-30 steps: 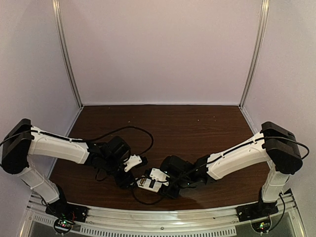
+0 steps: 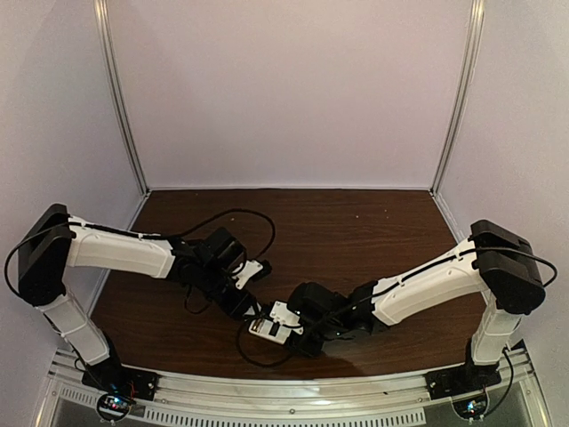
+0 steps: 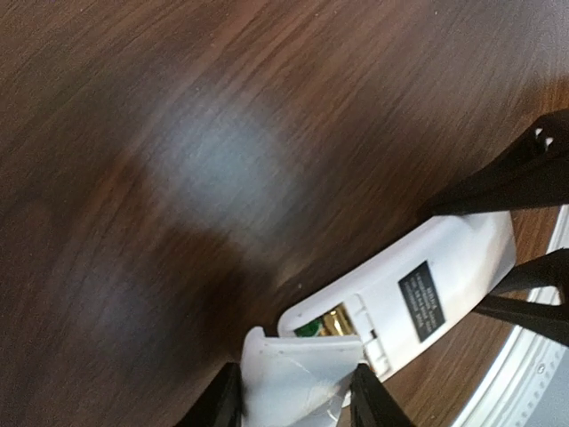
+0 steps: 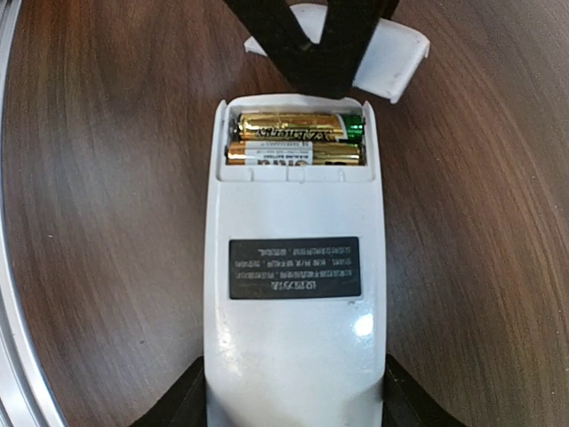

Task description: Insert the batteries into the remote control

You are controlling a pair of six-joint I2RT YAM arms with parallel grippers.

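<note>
The white remote lies back-up on the dark table, my right gripper shut on its lower end. Its compartment at the other end holds two gold batteries, an upper one with a green end and a lower one. My left gripper is shut on the white battery cover, held just beyond the compartment's end. In the left wrist view the cover hides part of the compartment; in the right wrist view the left gripper's black fingers stand in front of it.
The wooden table is clear behind both arms. The metal rail along the front edge runs close to the remote. Black cables loop over and beside both arms.
My left arm has shifted right toward the remote's compartment end with the cover. The right arm and remote look unmoved.
</note>
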